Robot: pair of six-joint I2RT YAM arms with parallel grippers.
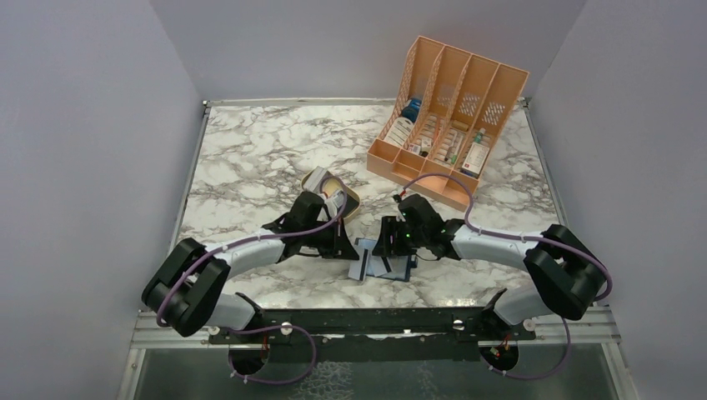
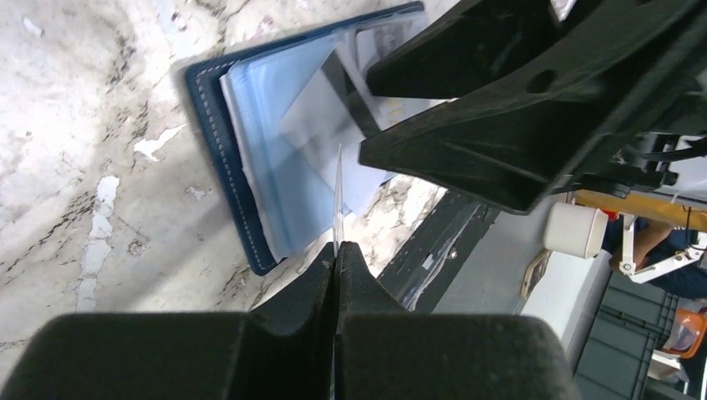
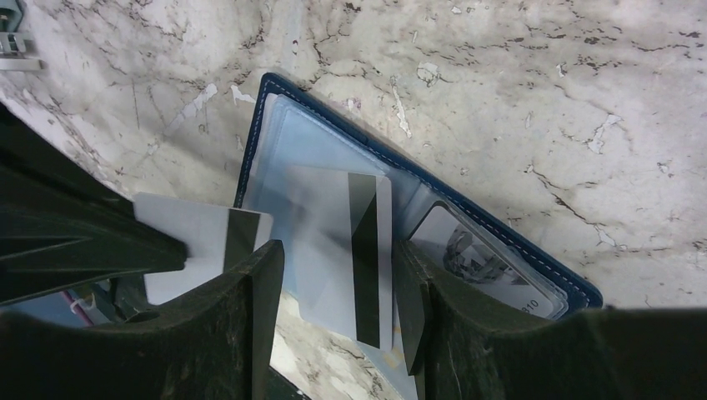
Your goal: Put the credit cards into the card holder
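Note:
A blue card holder [image 1: 398,272] lies open near the table's front edge, with cards in it; a white card with a dark stripe [image 3: 321,250] sits on its clear sleeve. My left gripper is shut on another striped card [image 3: 208,237], held edge-on just left of the holder. My right gripper hangs over the holder, open, its fingers either side of the card in the sleeve. In the left wrist view the right gripper's dark fingers cover part of the holder.
A peach organizer [image 1: 383,162] with bottles and boxes stands at the back right. A tan container [image 1: 350,208] with contents sits behind the left arm, partly hidden by it. The back left of the table is clear.

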